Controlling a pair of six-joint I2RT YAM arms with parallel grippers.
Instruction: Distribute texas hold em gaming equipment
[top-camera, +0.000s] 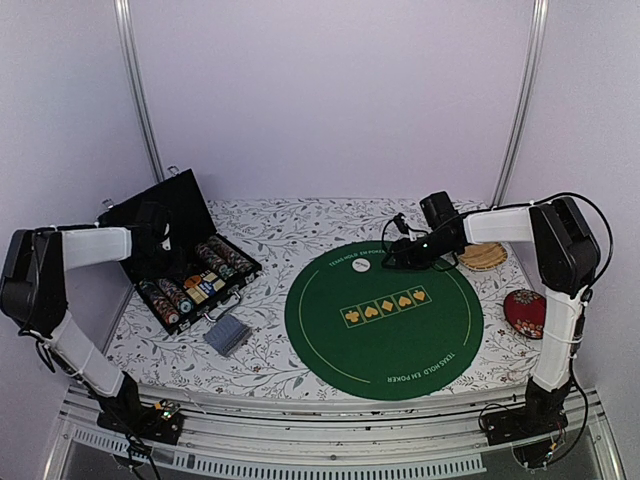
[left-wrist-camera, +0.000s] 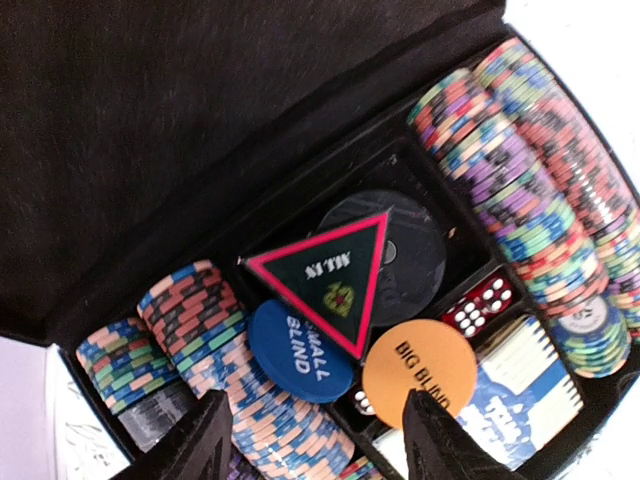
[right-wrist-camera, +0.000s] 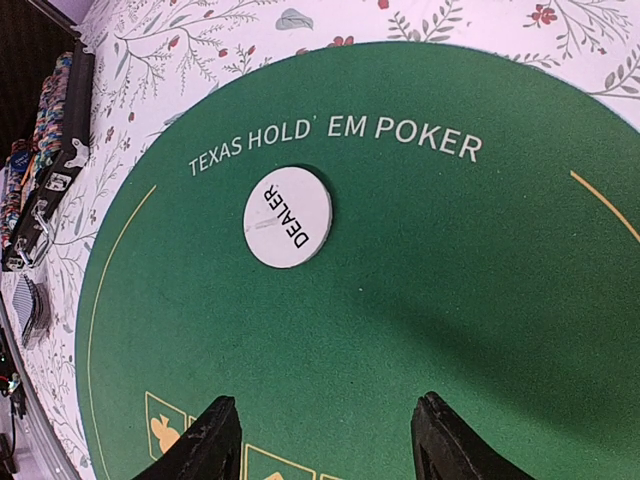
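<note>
The open black chip case (top-camera: 230, 295) sits at left, holding chip rows (left-wrist-camera: 520, 200), an orange BIG BLIND button (left-wrist-camera: 420, 365), a blue SMALL BLIND button (left-wrist-camera: 290, 350), a triangular ALL IN marker (left-wrist-camera: 330, 270) and red dice (left-wrist-camera: 475, 310). My left gripper hangs open over the case, nothing between its fingers. The white DEALER button (right-wrist-camera: 287, 217) lies on the green felt mat (top-camera: 385, 350) near its back printing. My right gripper hovers over the mat, fingers apart and empty, nearer the viewer than the button in its wrist view.
A stack of grey-blue cards (top-camera: 227, 335) lies in front of the case. A wooden tray (top-camera: 483, 257) and a red round cushion-like object (top-camera: 523, 313) are at the right. The patterned table between case and mat is clear.
</note>
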